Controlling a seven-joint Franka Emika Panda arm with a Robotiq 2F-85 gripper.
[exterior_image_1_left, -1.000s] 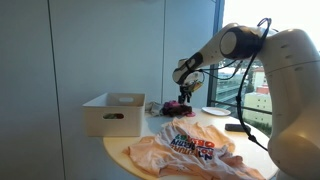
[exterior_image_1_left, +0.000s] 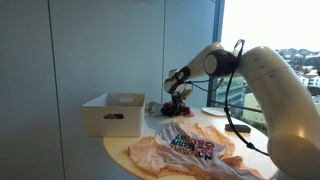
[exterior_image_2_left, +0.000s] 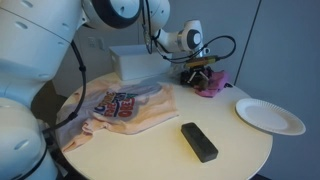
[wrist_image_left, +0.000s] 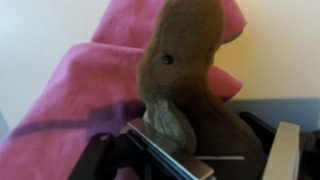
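Note:
A brown plush toy (wrist_image_left: 183, 55) with a dark eye lies under my gripper in the wrist view. The metal fingers (wrist_image_left: 172, 153) stand apart, one to each side of its lower body. The left one is right against the plush; whether the right one touches it is hard to make out. Beneath the toy is a pink cloth (wrist_image_left: 75, 105), also visible in exterior view 2 as a pink heap (exterior_image_2_left: 213, 84). My gripper (exterior_image_1_left: 181, 99) is low over that heap in exterior view 1, and the toy is mostly hidden there.
A white bin (exterior_image_1_left: 113, 117) stands at the table's left. An orange and white printed cloth (exterior_image_1_left: 190, 152) covers the front middle. A white plate (exterior_image_2_left: 270, 117) and a black block (exterior_image_2_left: 199, 142) lie on the table, with bare tabletop between.
The bin and printed cloth stay where they were.

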